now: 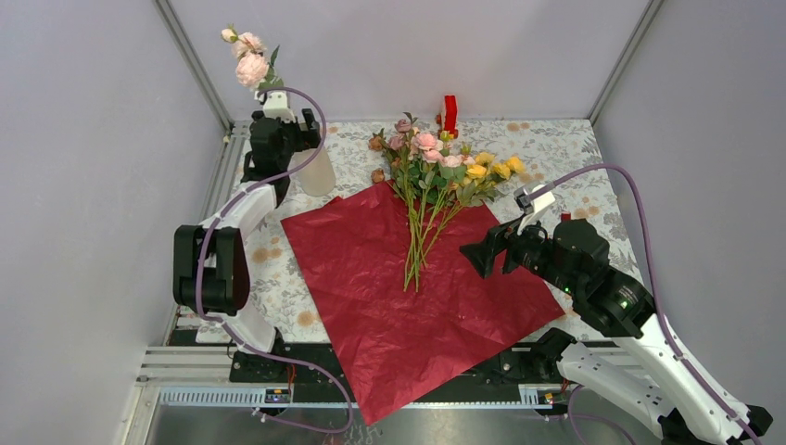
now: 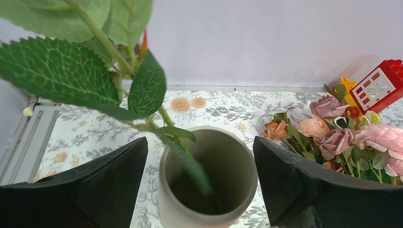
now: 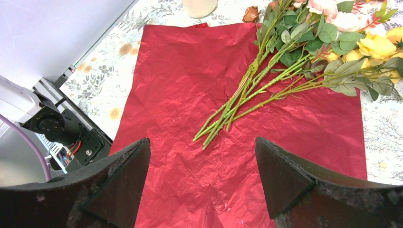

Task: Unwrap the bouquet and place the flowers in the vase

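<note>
A pale pink flower [image 1: 251, 69] leans left above the whitish vase [image 1: 317, 175], its blooms beyond the rim. In the left wrist view its blurred stem [image 2: 194, 166] runs down into the mouth of the vase [image 2: 170, 195]. My left gripper stands wide open, one finger on each side of the vase's rim, and the stem is between them without being gripped. Several flowers [image 1: 428, 171] in pink, mauve and yellow lie bunched on the red sheet, stems toward me. My right gripper is open and empty over the sheet, near those stem ends [image 3: 209, 135].
The red wrapping sheet [image 1: 389, 315] covers the middle of the table and hangs over its front edge. A red toy block piece [image 1: 450, 113] stands at the back, behind the blooms. Bare patterned tabletop [image 1: 269, 287] shows at the left.
</note>
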